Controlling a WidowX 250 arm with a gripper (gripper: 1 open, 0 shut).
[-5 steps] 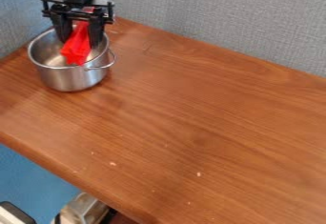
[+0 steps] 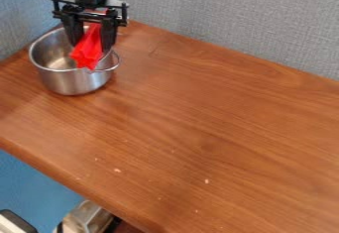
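Note:
My black gripper (image 2: 87,27) is over a steel pot (image 2: 63,76) near the back left corner of the wooden table, shut on a red object (image 2: 87,51). The red object hangs tilted within the pot's rim, its lower end inside or just at the front edge. Whether it touches the pot's floor cannot be seen.
The bare tabletop (image 2: 212,128) is clear to the right and front. Grey padded walls (image 2: 252,24) stand behind and to the left. At the lower left, off the table, some metal hardware (image 2: 86,217) shows above a blue floor.
My gripper and the red object have shifted very slightly to the right and down over the last second. The pot has stayed in place.

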